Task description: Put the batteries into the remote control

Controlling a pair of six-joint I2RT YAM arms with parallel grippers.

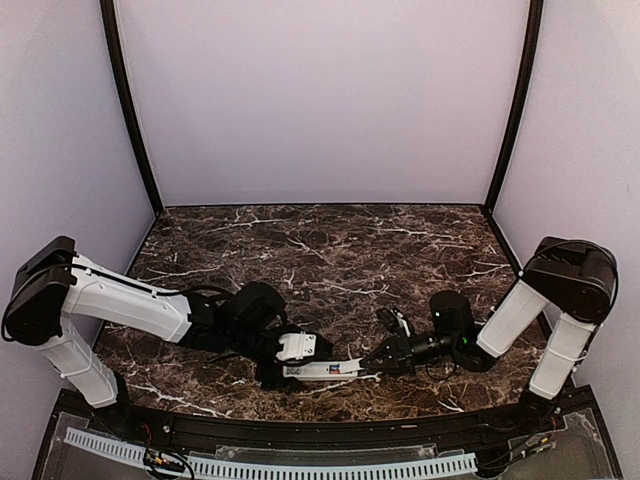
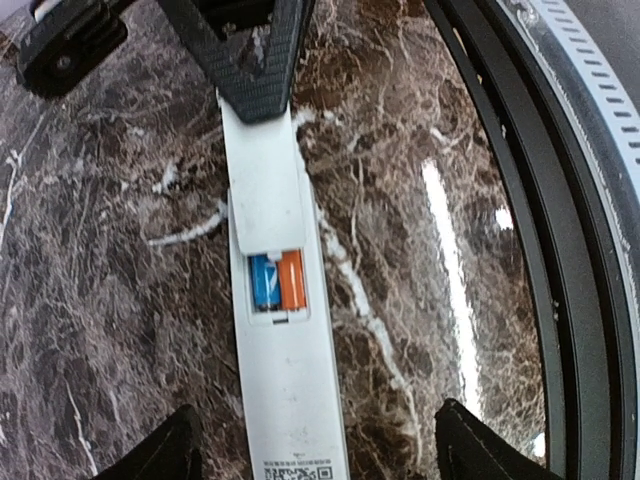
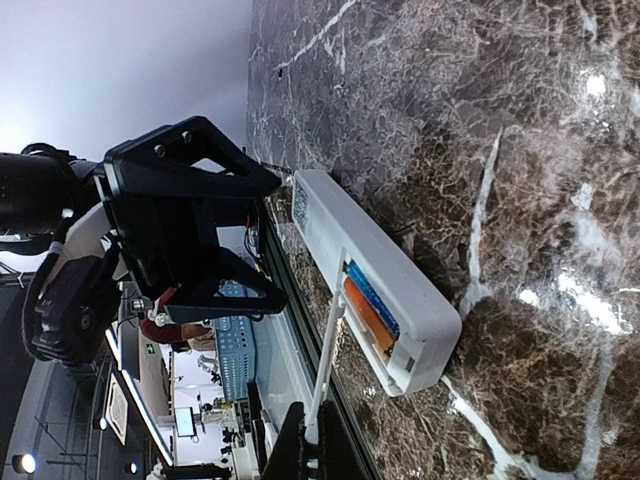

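Observation:
The white remote [image 2: 288,390] lies on the marble table, long side along the front edge. Its compartment holds a blue battery [image 2: 266,282] and an orange battery [image 2: 291,279], both exposed. My right gripper [image 1: 368,361] is shut on the white cover, which is held up in the air off the open compartment, tilted in the right wrist view [image 3: 328,340]. My left gripper [image 1: 285,368] stands open around the remote's other end, its fingertips low at either side in the left wrist view.
The table's front edge and metal rail [image 1: 320,432] run just below the remote. The back and middle of the table [image 1: 320,260] are clear.

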